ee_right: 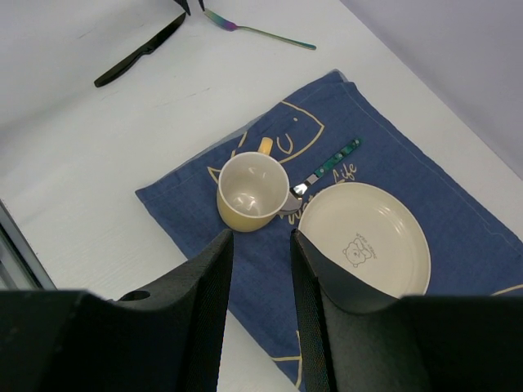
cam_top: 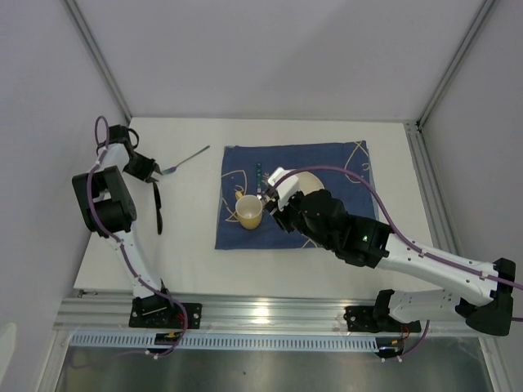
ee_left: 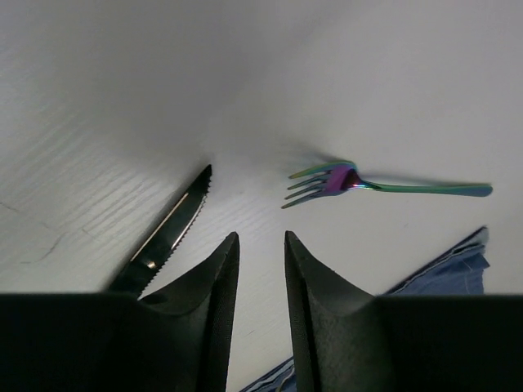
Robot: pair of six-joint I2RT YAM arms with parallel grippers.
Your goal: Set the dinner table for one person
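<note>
A black knife (ee_left: 163, 241) and a rainbow fork (ee_left: 343, 180) lie on the white table, left of the blue placemat (cam_top: 294, 155). My left gripper hangs over them, open, its fingertips apart. On the placemat are a cream mug (ee_right: 252, 188) with yellow handle, a green-handled spoon (ee_right: 327, 167) and a cream plate (ee_right: 364, 241). My right gripper is above the placemat, fingertips apart with nothing seen between them; in the top view it hides part of the plate.
The table (cam_top: 188, 261) is bare between the knife and the placemat and along the back. Grey walls border it at the sides and back.
</note>
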